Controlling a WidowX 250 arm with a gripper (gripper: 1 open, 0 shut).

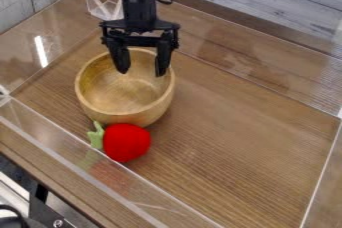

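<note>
A black gripper (140, 52) hangs over the back half of a tan bowl (126, 102), its two fingers spread apart and open, with nothing seen between them. A red object with a green top, like a tomato or strawberry (126, 143), lies just in front of the bowl, outside it. The bowl looks empty.
The wooden table has wide free room to the right (251, 112). A pale wall and table edge are at the upper left, with a clear plastic item behind the gripper. The table's front edge runs along the lower left.
</note>
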